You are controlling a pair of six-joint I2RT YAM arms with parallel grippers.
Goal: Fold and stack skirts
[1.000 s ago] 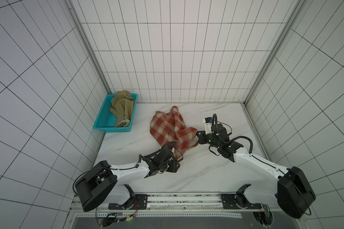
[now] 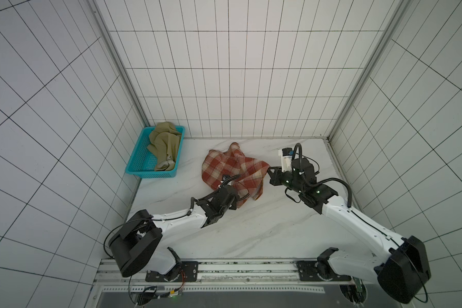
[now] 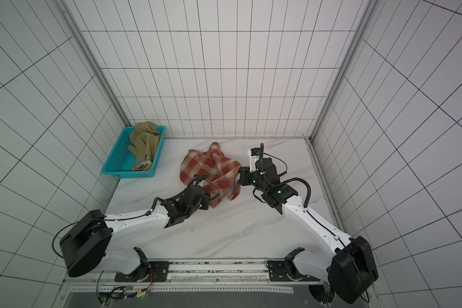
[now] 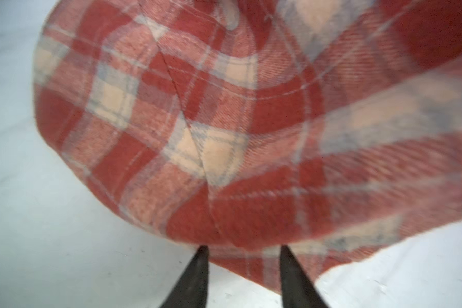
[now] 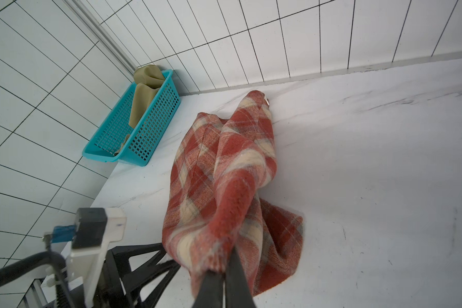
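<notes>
A red plaid skirt (image 2: 223,166) lies crumpled mid-table, its right end lifted by my right gripper, which is shut on it; the cloth rises to the fingers in the right wrist view. My left gripper hangs over the skirt's lower edge, fingers apart, with cloth beneath and no clear hold on it. In the top views the left gripper's body hides part of the skirt.
A teal basket (image 2: 133,164) holding olive cloth (image 2: 164,143) stands at the back left. The white table (image 2: 272,231) is bare at the front and right. Tiled walls enclose the sides and back.
My right gripper has risen and shifted slightly right, drawing up the skirt's end. My left arm has moved up over the skirt from nearer the front.
</notes>
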